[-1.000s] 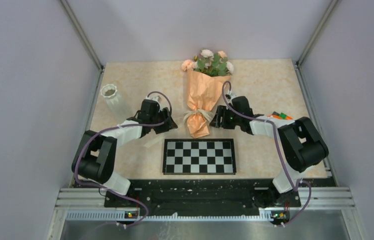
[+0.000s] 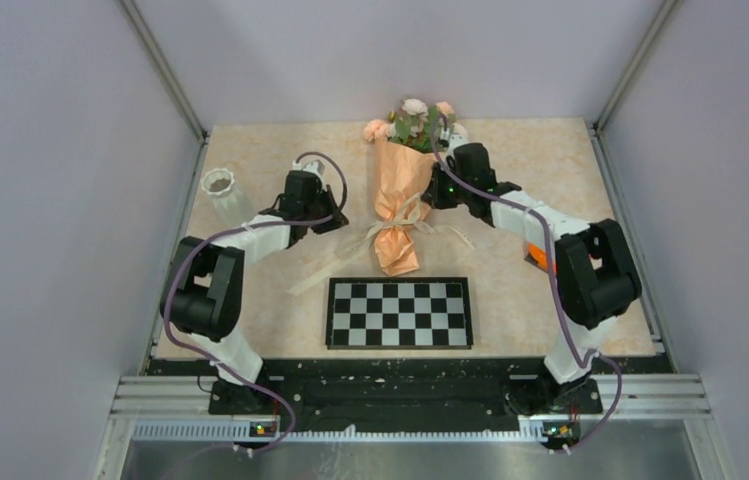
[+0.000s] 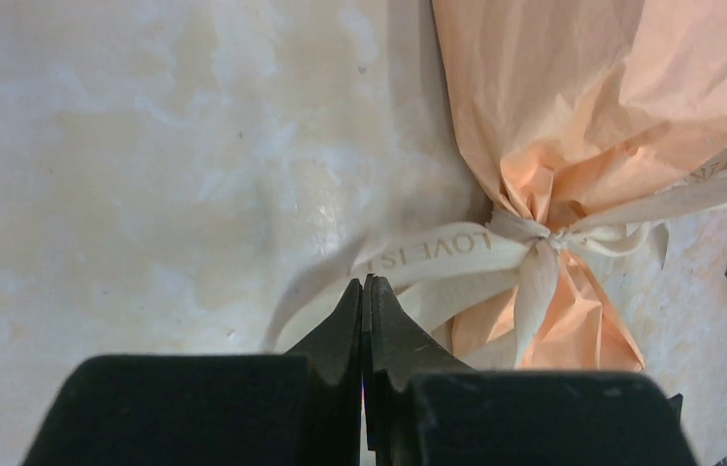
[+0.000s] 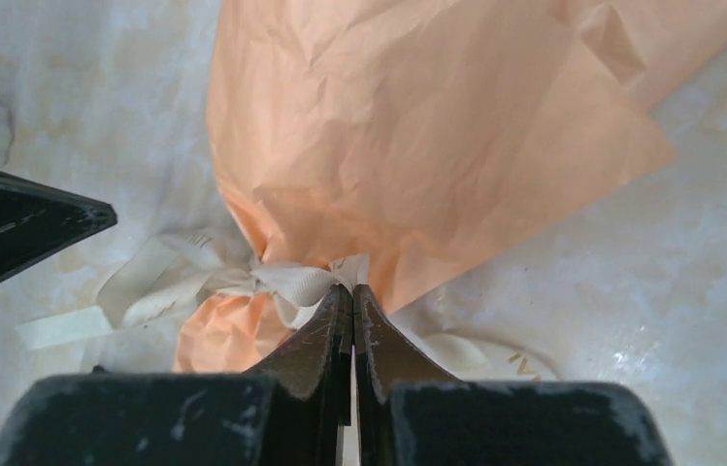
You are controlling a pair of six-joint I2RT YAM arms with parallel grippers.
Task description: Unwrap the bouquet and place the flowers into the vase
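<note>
The flowers (image 2: 414, 107) lie flat at the back of the table, in a peach paper wrap (image 2: 402, 175) tied with a cream ribbon (image 3: 437, 254). To their left, my left gripper (image 2: 345, 222) is shut; in the left wrist view the ribbon passes behind its tips, with nothing seen pinched between them. My right gripper (image 2: 426, 203) is at the wrap's right side, shut on a ribbon loop (image 4: 306, 282) drawn up from the knot. The knot still holds round the wrap. The white ribbed vase (image 2: 230, 203) stands at the far left.
In front of the bouquet lies a framed black-and-white checkerboard (image 2: 399, 313). An orange object (image 2: 536, 256) is partly hidden under the right arm. Table surface is bare at the back right.
Both grippers, open about a second ago, have shut and moved toward the back, the right one farther and slightly left. My left gripper missed the ribbon on the left side of the wrap and came away with nothing between its fingers. The right ribbon is pulled up; the left ribbon lies stretched toward the front left.
</note>
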